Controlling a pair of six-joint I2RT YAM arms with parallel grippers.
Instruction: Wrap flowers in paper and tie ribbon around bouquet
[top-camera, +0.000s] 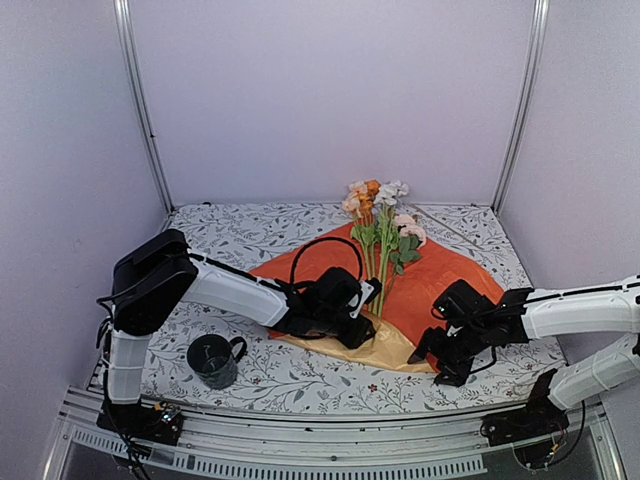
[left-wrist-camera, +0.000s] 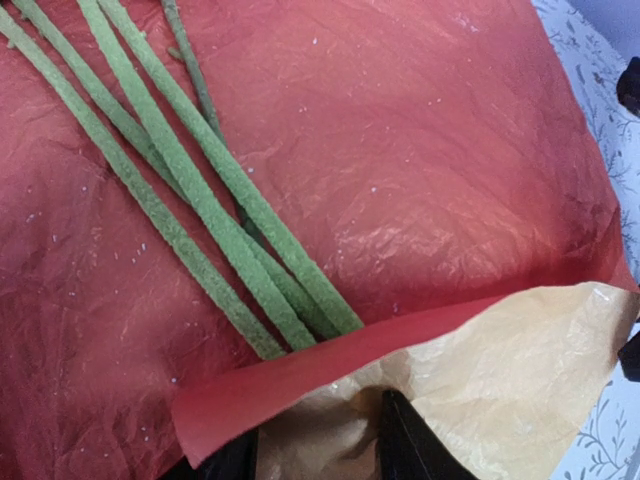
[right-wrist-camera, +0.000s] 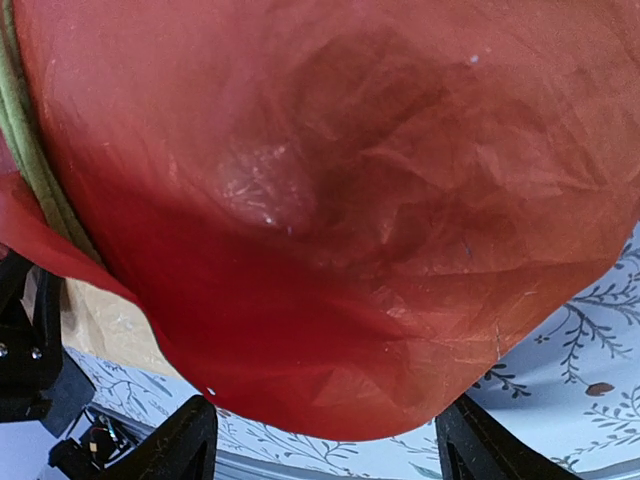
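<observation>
The bouquet of fake flowers (top-camera: 376, 197), in orange, peach and white, lies on red wrapping paper (top-camera: 440, 285) with its green stems (left-wrist-camera: 190, 225) toward the front. The paper's front edge is folded up over the stem ends, baring its tan underside (left-wrist-camera: 510, 370). My left gripper is shut on that fold just below the stems. My right gripper stands part open at the paper's front right edge (right-wrist-camera: 340, 425); that edge reaches between its fingers, and no hold on it shows.
A dark mug (top-camera: 213, 360) stands at the front left of the patterned table (top-camera: 290, 388). The left gripper's fingers (right-wrist-camera: 45, 315) are close by on the left in the right wrist view. Free table lies at the back left.
</observation>
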